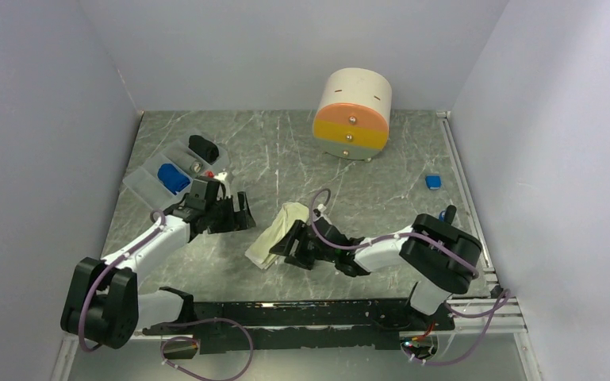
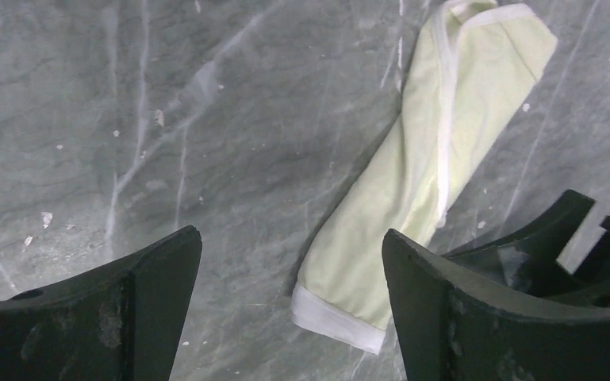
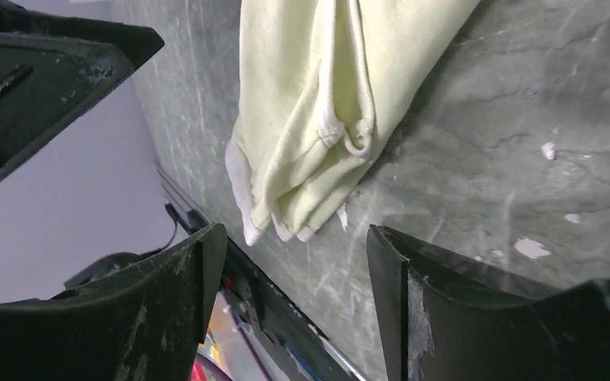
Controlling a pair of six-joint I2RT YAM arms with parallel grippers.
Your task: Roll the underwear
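The pale yellow underwear (image 1: 283,225) lies folded into a long strip, slanting across the table's middle. Its white-edged end (image 2: 339,321) shows in the left wrist view, and the right wrist view shows a creased end of the cloth (image 3: 309,163). To the left of the strip, my left gripper (image 1: 247,211) is open and apart from the cloth. My right gripper (image 1: 280,244) hangs over the strip's near part and hides some of it. Between the right gripper's open fingertips the cloth's creased end shows.
A clear divided tray (image 1: 147,187) holds a blue rolled cloth (image 1: 174,178) and a black one (image 1: 204,148), close behind my left arm. A small drawer cabinet (image 1: 354,107) stands at the back. Bare table lies between them.
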